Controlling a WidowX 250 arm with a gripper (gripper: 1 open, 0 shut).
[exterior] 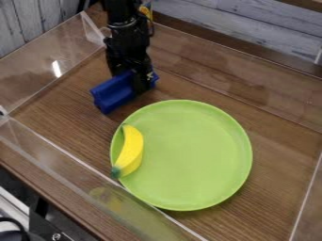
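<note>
The black robot gripper (132, 68) reaches down from the top of the view onto a blue block-like object (116, 91) lying tilted on the wooden table. Its dark fingers overlap the far part of the blue object, so whether they are shut on it is hard to tell. A green plate (197, 160) sits front right of it, with a yellow banana (131, 146) lying on its left side.
Clear plastic walls line the left and front left of the table. A pale panel stands at the back right. The table (251, 94) is bare at the right.
</note>
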